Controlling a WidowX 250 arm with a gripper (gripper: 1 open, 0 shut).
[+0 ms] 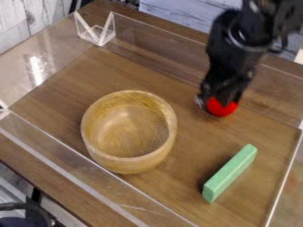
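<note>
My gripper (222, 96), dark and blurred, is low over a red round object (221, 106) at the right of the wooden table, its fingers at or around the object's top. Whether it grips the object cannot be told. A tan round bowl (128, 131) sits left of and below it. A pale green bar (229, 173) lies at the lower right.
A clear open holder (97, 28) stands at the back left. The left and middle back of the table are otherwise clear. Raised clear edges border the table.
</note>
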